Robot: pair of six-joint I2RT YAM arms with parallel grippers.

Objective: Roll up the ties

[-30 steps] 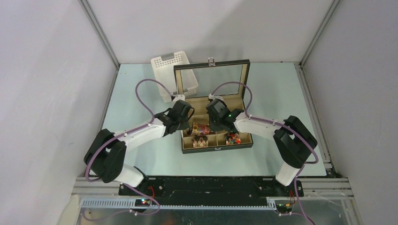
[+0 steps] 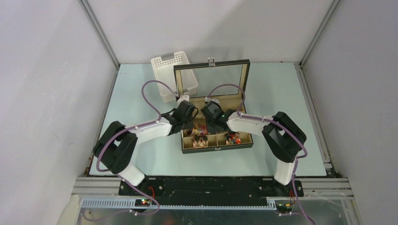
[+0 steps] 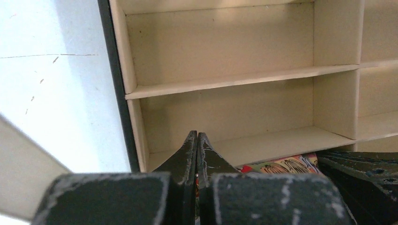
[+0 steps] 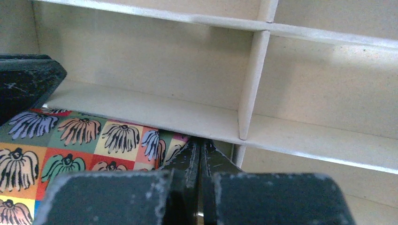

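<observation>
My left gripper and right gripper are both shut, low over the open compartment box (image 2: 202, 150). A patterned tie (image 4: 77, 140) lies in a compartment between them, seen in the top view and both wrist views. Nothing clearly shows between either gripper's fingertips; their tips reach down beside the tie. Two colourful bundles of ties (image 2: 200, 143) (image 2: 233, 138) sit in the front compartments. Several compartments farther back (image 3: 225, 42) are empty in the wrist views.
The glass lid (image 2: 211, 63) stands raised at the back. A white perforated basket (image 2: 164, 75) lies behind it on the left. The table is clear to both sides and in front.
The left arm has moved slightly right and the right arm slightly left, so both grippers have shifted a little over the box. Both remain low at the tie.
</observation>
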